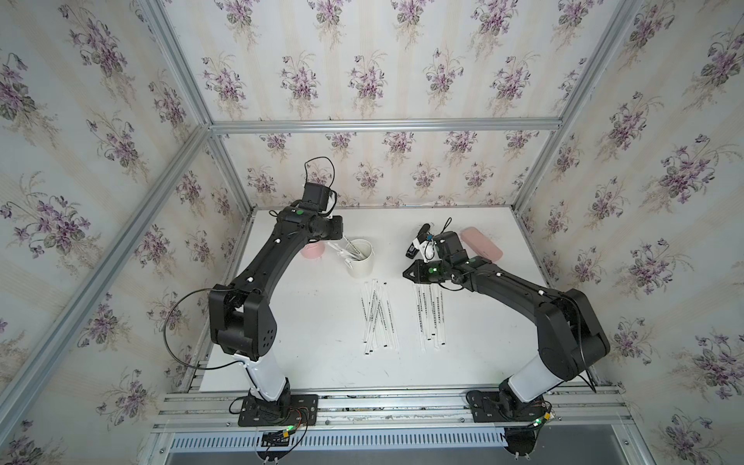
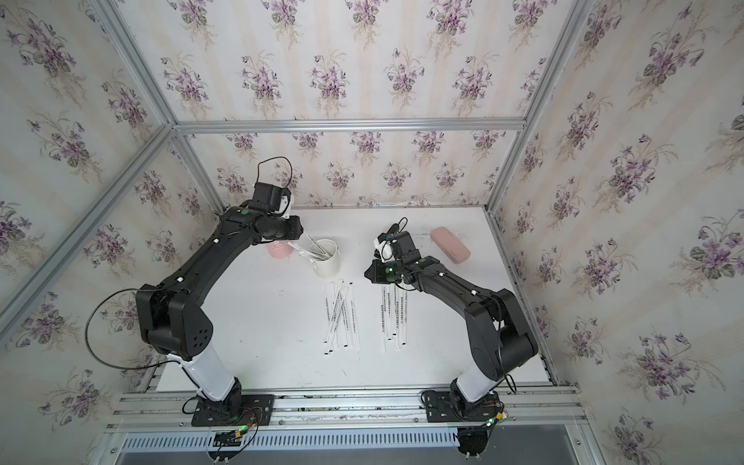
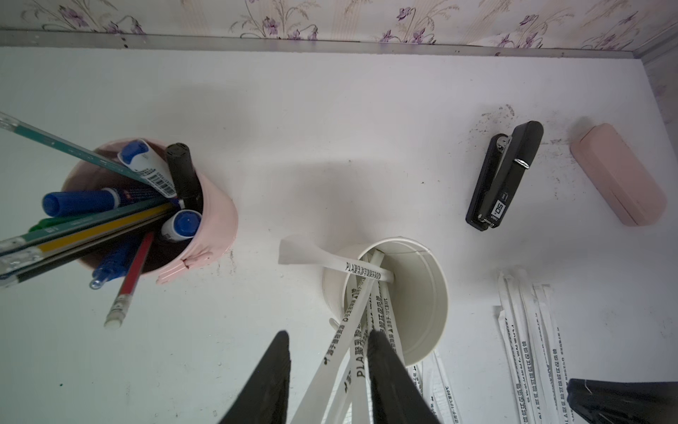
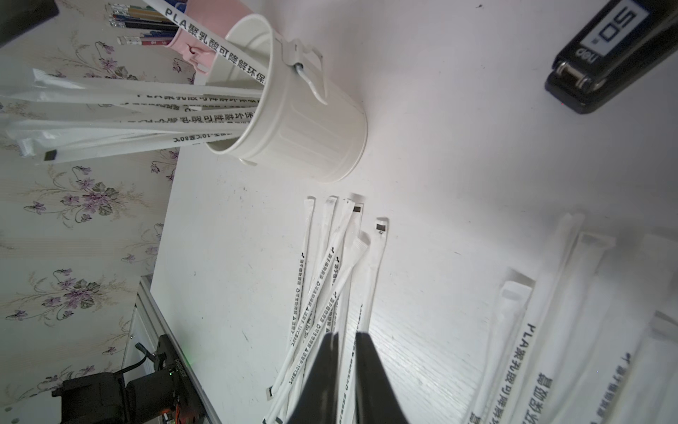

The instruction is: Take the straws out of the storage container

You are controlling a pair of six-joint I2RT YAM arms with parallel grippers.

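Note:
A white container point(image 4: 317, 134) holds several wrapped straws point(image 4: 176, 136) leaning out over its rim. My left gripper is open above the straw ends, one finger to each side of them in the left wrist view. Loose straws point(image 2: 339, 314) lie on the table in front of the container, with another group point(image 2: 393, 317) to their right. My right gripper is shut above the table, nothing visible held between its fingertips; it sits right of the container, over the back ends of the straw groups.
A pink pen cup point(image 3: 215, 219) stands left of the container. A black stapler point(image 3: 512, 169) and a pink case point(image 3: 618, 173) lie at the back right. The front left of the table point(image 2: 255, 325) is clear.

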